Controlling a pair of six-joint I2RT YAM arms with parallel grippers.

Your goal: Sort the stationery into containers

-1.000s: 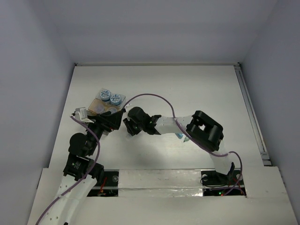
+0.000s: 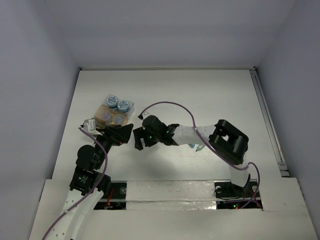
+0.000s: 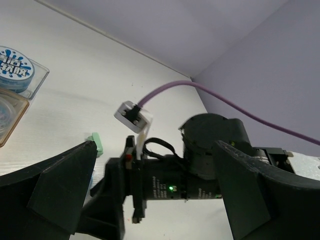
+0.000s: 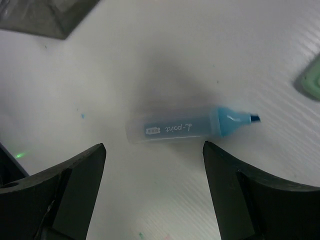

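In the right wrist view a translucent blue pen (image 4: 177, 125) lies on the table just beyond my open right gripper, nothing held between its fingers; part of a green object (image 4: 312, 80) is at the right edge. Another green piece (image 3: 96, 142) shows in the left wrist view. My left gripper (image 2: 120, 134) stands open and empty below the containers. A clear container with blue tubs (image 2: 123, 106) and an amber-tinted container (image 2: 106, 115) holding round pieces stand at the back left.
Small blue and green items (image 2: 200, 147) lie partly under the right arm. The back right of the white table (image 2: 200, 95) is clear. Walls enclose the sides and back.
My right arm shifted slightly right over about a second. The left arm moved slightly right.
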